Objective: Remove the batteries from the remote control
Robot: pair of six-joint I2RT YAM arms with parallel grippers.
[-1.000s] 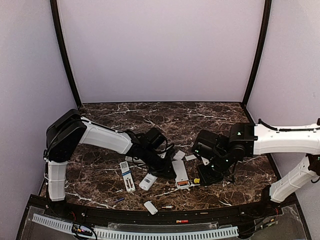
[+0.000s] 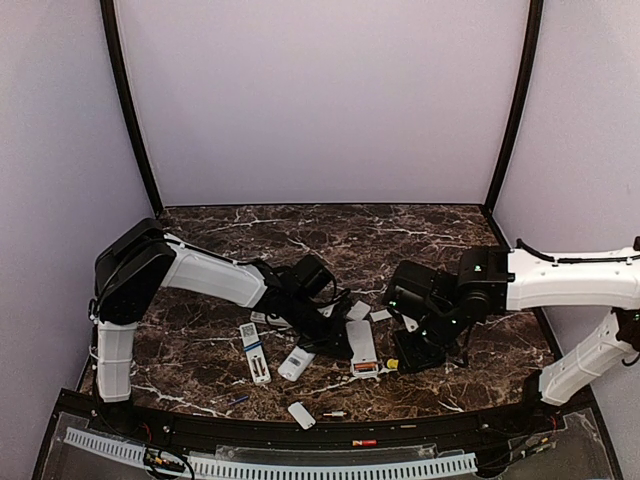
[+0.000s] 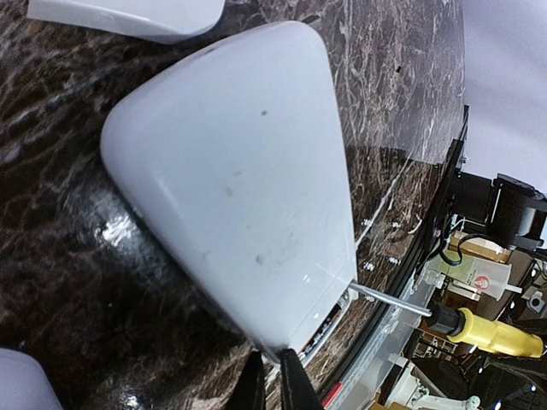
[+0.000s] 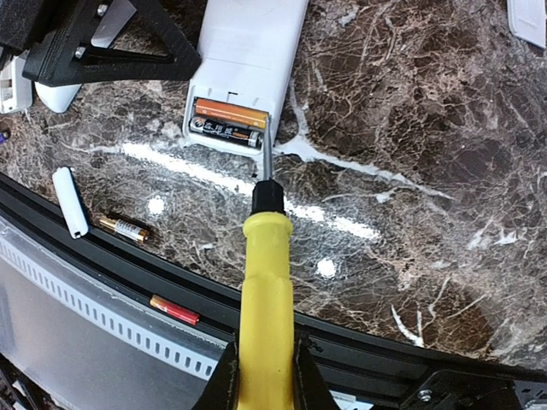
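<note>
A white remote (image 2: 361, 340) (image 3: 231, 171) (image 4: 244, 47) lies face down with its battery bay open. Two batteries sit in it, an orange one (image 4: 226, 111) and a black one (image 4: 218, 130). My right gripper is shut on a yellow screwdriver (image 4: 266, 307) (image 3: 500, 336), its metal tip at the right end of the batteries. My left gripper is shut at the remote's battery end, low in the left wrist view; nothing shows between its fingers, though their tips are partly hidden by the remote.
Other remotes (image 2: 255, 353) (image 2: 297, 362) lie to the left. A small white cover (image 4: 70, 202), a gold battery (image 4: 124, 228) and a red battery (image 4: 175, 309) lie toward the front edge. Table space is clear at right of the remote.
The right arm has shifted very slightly with the screwdriver; otherwise little visibly differs in the top view.
</note>
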